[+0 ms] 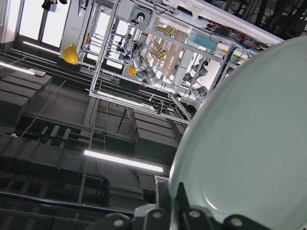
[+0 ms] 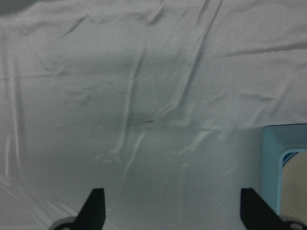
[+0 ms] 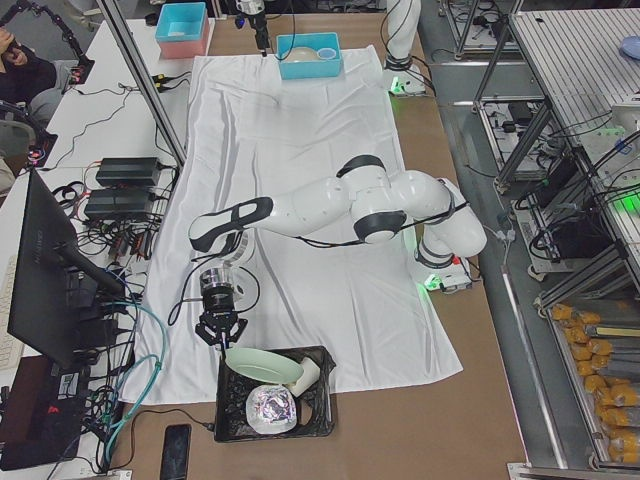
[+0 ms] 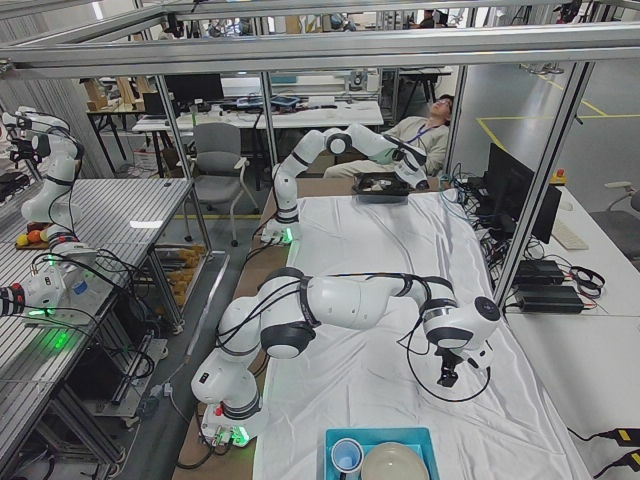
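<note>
A pale green plate (image 3: 262,366) is tilted up over a black crate (image 3: 226,420), its rim between the fingers of my left gripper (image 3: 224,341); it fills the right of the left wrist view (image 1: 249,129). The crate also holds a foil-covered round item (image 3: 270,408) and a white piece (image 3: 305,376). My right gripper (image 4: 448,372) stands open over the white cloth, with nothing between its fingers in the right wrist view (image 2: 172,211).
A blue bin (image 4: 330,455) with a beige plate (image 4: 397,467) and a cup (image 4: 347,454) sits at the cloth's other end, near my right gripper. The middle cloth (image 3: 290,140) is clear. A monitor and cables line one side.
</note>
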